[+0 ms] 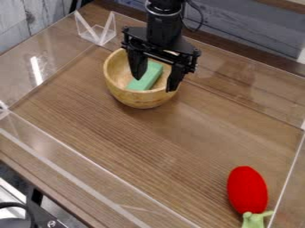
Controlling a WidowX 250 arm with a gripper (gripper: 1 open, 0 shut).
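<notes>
My black gripper (pixel 158 62) hangs at the top centre over a round wooden bowl (pixel 128 96), its two fingers spread apart and open, reaching down on either side of the bowl's middle. Inside the bowl lies a pale green object (pixel 145 80), seen between the fingers. Whether a finger touches it I cannot tell.
A red object (pixel 247 191) with a pale green end lies at the lower right of the wooden table. Clear plastic pieces stand near the left and upper left. A dark item sits at the bottom left corner. The centre is clear.
</notes>
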